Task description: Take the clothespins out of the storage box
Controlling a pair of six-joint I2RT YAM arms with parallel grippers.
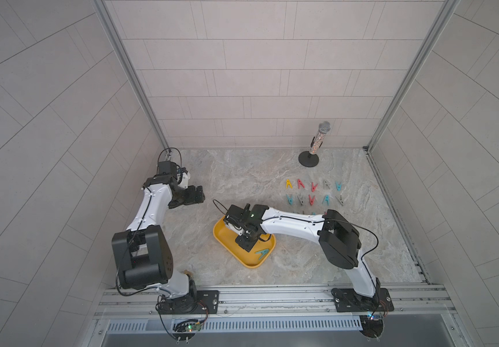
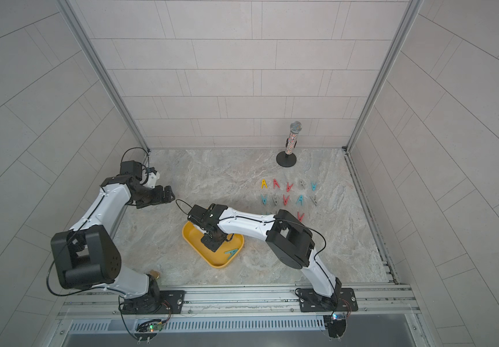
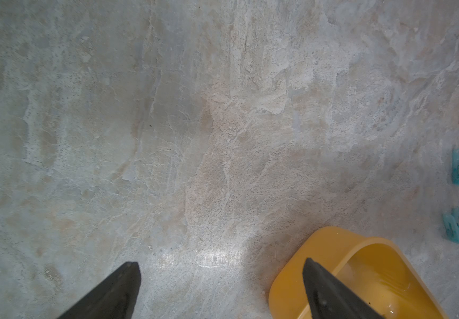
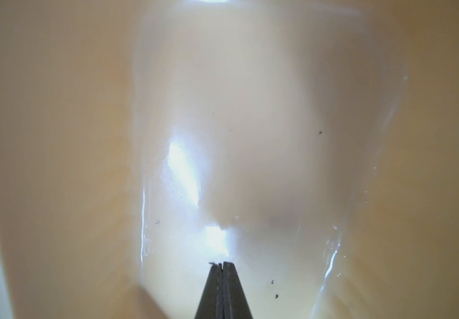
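The yellow storage box point(image 1: 252, 265) sits at the table's front middle. A teal clothespin point(image 1: 262, 252) lies inside it, near the front right end, and also shows in the top right view. My right gripper points down into the box, its fingers together with nothing between them. The clothespin is out of the right wrist view, apart from those fingers. My left gripper stands open and empty above bare table, left of the box. Several taken-out clothespins, like the yellow one point(image 1: 288, 183) and a red one point(image 1: 300, 183), lie in rows at right.
A microphone point(image 1: 317, 141) on a round black stand is behind the rows. My right arm point(image 1: 301, 223) reaches across the table and hides part of the box and the nearest row. The table's left and middle back point(image 3: 186, 133) are clear.
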